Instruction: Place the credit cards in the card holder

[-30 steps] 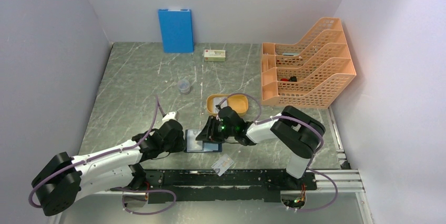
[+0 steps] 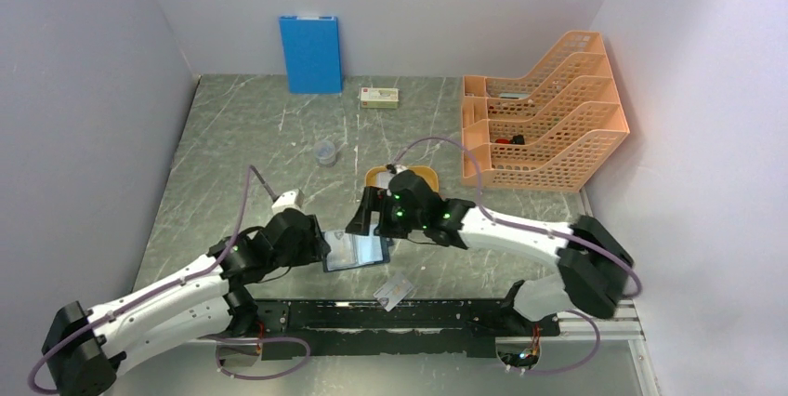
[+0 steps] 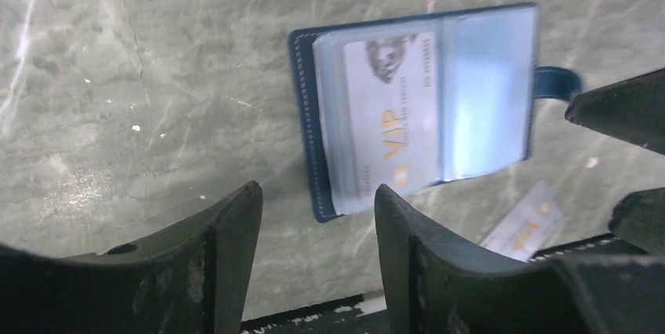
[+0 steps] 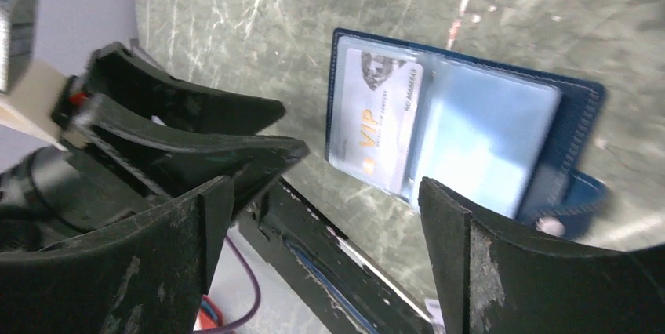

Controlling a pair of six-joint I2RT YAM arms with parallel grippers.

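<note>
The open dark blue card holder (image 3: 306,126) lies flat on the table, a VIP card (image 3: 392,110) inside its left clear sleeve and its strap sticking out at the right. In the left wrist view my left gripper stands open with nothing between its fingers, beside the holder's left edge. Wider apart are the fingers of my right gripper, open and empty, raised over the holder. A loose card (image 2: 395,291) rests on the table at the front edge. Behind my right arm, the yellow tray (image 2: 427,176) shows a whitish card, partly hidden.
An orange rack (image 2: 548,122) stands at the right. Farther back are a small clear cup (image 2: 325,153), a pale green box (image 2: 379,99) and a blue board (image 2: 311,55). The table's left half is mostly clear.
My right gripper has lifted away from the holder, its arm stretching and swinging at the elbow. The left gripper has shifted slightly. The holder has turned a little and sits slightly farther left.
</note>
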